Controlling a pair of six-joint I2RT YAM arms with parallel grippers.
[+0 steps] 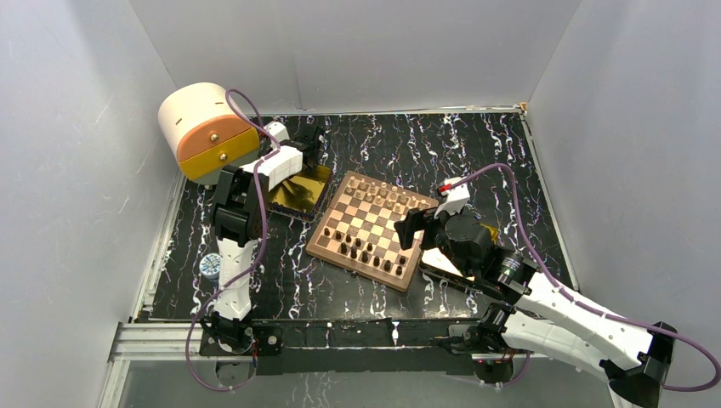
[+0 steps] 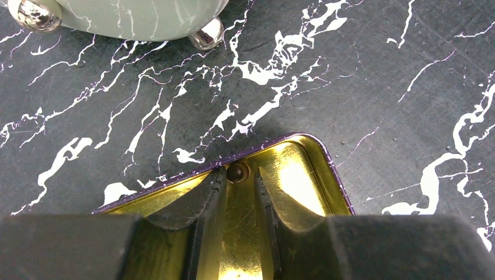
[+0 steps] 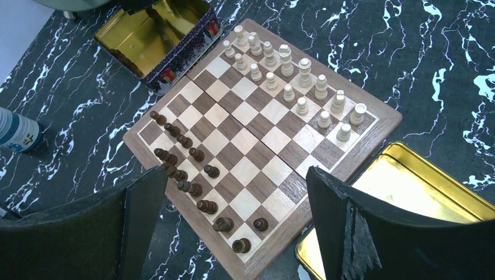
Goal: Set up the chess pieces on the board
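In the left wrist view a dark chess piece (image 2: 235, 172) stands near the wall of the gold-lined tin (image 2: 286, 154). My left gripper reaches down there, its fingers part open on either side of the piece, no clear grip showing. A dark patch (image 3: 124, 60) lies along the tin's near side in the right wrist view. On the chessboard (image 3: 236, 131), white pieces (image 3: 286, 58) fill two rows at one side. Dark pieces (image 3: 190, 188) stand at the opposite side, with gaps in their front row. Over the board's right part hangs my right gripper, open and empty.
Beside the board's right corner lies a gold tray (image 3: 420, 181) with no pieces visible in it. A rounded cabinet (image 1: 208, 132) stands behind the tin. A small round jar (image 1: 210, 266) sits left of the board. The back right of the table is clear.
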